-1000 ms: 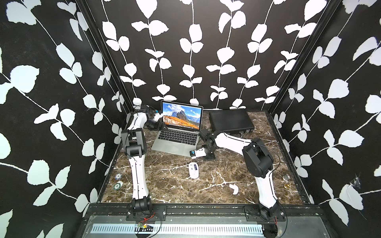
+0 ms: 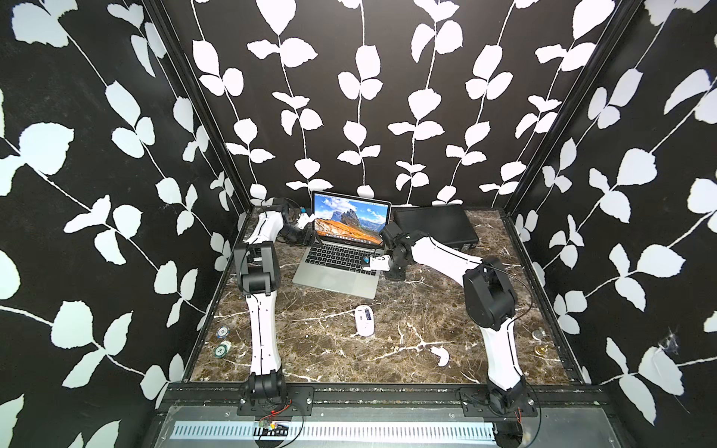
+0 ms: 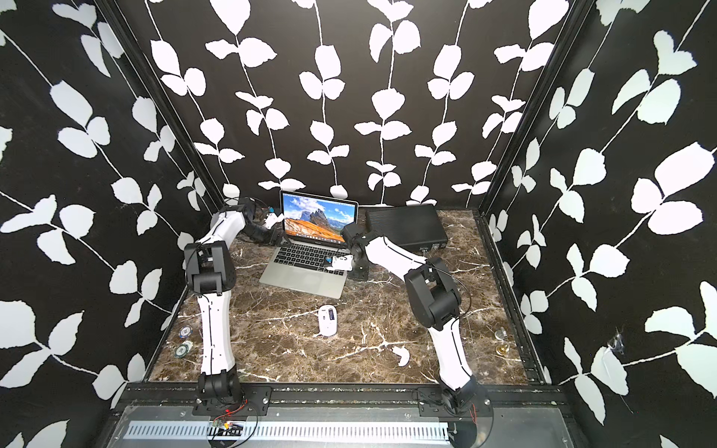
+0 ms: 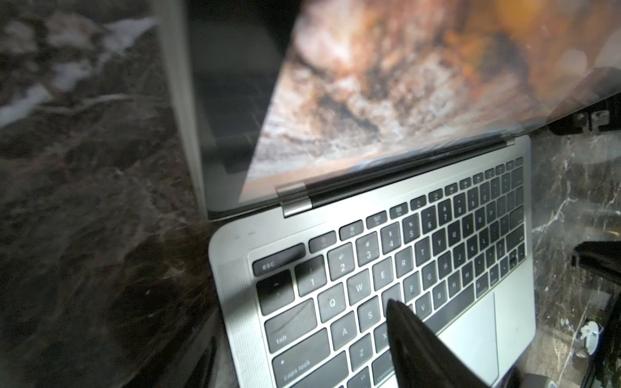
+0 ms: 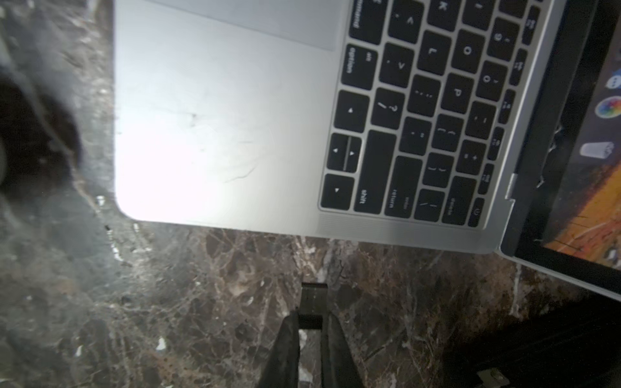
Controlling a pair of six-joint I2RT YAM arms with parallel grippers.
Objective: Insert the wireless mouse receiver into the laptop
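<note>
The open silver laptop [image 2: 340, 269] stands at the back middle of the table, its screen lit. In the right wrist view, my right gripper is shut on a small dark receiver [image 5: 313, 297]. The receiver points toward the laptop's right side edge, with a strip of table between them. In the left wrist view, the fingers of my left gripper are partly open, the laptop's left edge between them. One finger [image 4: 417, 342] is over the keyboard, the other beside the edge; contact cannot be told. A white mouse [image 2: 363, 320] lies in front of the laptop.
A black box [image 2: 434, 226] stands behind and right of the laptop. A white curved piece [image 2: 440, 355] lies at front right. Small round items [image 2: 222, 348] sit at the left, others [image 2: 539, 340] at the right. The front middle is mostly clear.
The laptop has shifted a little to the right together with my left gripper. My right gripper has moved a short way toward the back.
</note>
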